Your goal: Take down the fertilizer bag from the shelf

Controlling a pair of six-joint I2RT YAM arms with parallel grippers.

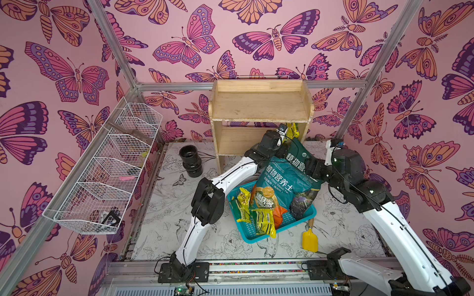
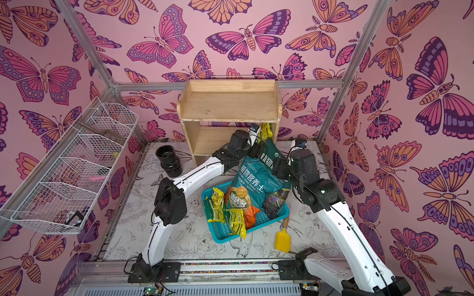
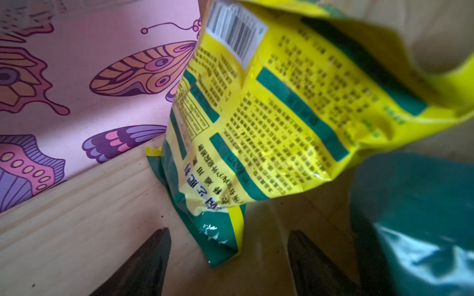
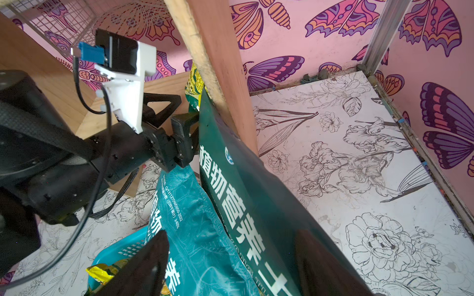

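Observation:
A yellow and green fertilizer bag (image 1: pixel 292 131) stands at the right end of the shelf's (image 1: pixel 239 140) lower level, beside the wooden side panel. In the left wrist view the bag (image 3: pixel 276 118) leans, its green lower corner between my left gripper's (image 3: pixel 228 244) spread, open fingers without visible grip. The left gripper is at the shelf's front, partly blocking the bag in the top views. My right gripper is open, its dark fingers on either side of a teal soil bag (image 4: pixel 242 197) in its wrist view; whether they touch it, I cannot tell.
Teal soil bags and several small packets fill a turquoise basket (image 1: pixel 246 235) before the shelf. Black pots (image 1: pixel 190 160) stand left, a yellow shovel (image 1: pixel 310 240) lies right. Wire baskets (image 1: pixel 106 182) hang on the left wall. The table's right side is mostly clear.

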